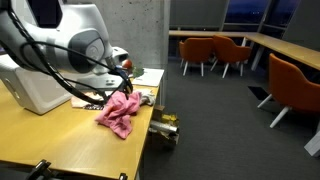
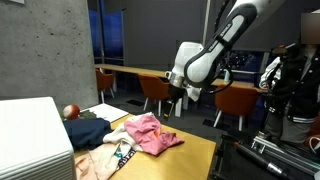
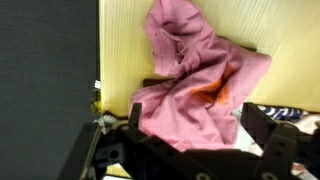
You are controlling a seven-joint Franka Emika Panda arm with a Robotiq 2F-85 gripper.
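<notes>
A crumpled pink cloth [image 1: 120, 115] lies near the table's right edge in exterior view 1. In exterior view 2 the same pink cloth [image 2: 152, 133] spreads toward the front, partly against a white cloth [image 2: 118, 136]. My gripper [image 1: 122, 86] hangs above the cloth area. From the wrist, the gripper stands open over the pink cloth [image 3: 190, 90], with one finger to each side of the lower bunch; the cloth appears to lie below the fingertips. An orange patch [image 3: 212, 93] shows among its folds.
Behind the pink cloth are a dark blue item [image 2: 87, 132], a peach cloth [image 2: 97, 162] and a round red object [image 2: 71, 112]. A large white box [image 2: 35, 140] takes up the left side. Bare table [image 1: 60, 140] lies at the front; the floor [image 3: 45, 90] drops off beyond the edge.
</notes>
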